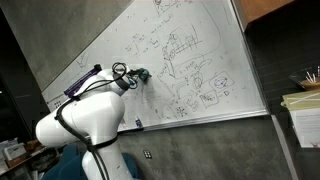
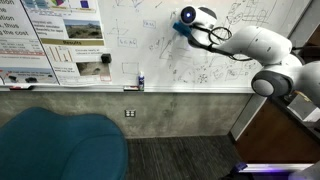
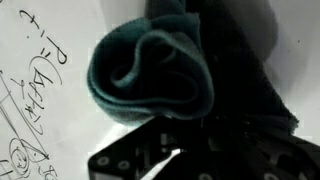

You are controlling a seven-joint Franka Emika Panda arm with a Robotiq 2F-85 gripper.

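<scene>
A rolled, dark teal cloth (image 3: 150, 70) fills the middle of the wrist view, up against the whiteboard (image 3: 50, 50). My gripper is shut on it, with the black fingers meeting the lower part of the roll. In exterior view 1 the cloth (image 1: 142, 75) shows small at the end of the arm, over the board's left part. Exterior view 2 shows a bit of blue-green cloth (image 2: 181, 28) beside the gripper, close to the board. Black handwriting (image 3: 35, 75) covers the board to the left of the cloth in the wrist view.
Posters (image 2: 75, 40) hang left on the board. A bottle (image 2: 141, 80) stands on the tray ledge below it. A teal chair (image 2: 65, 140) occupies the lower left, with open dark floor (image 2: 185, 155) to its right.
</scene>
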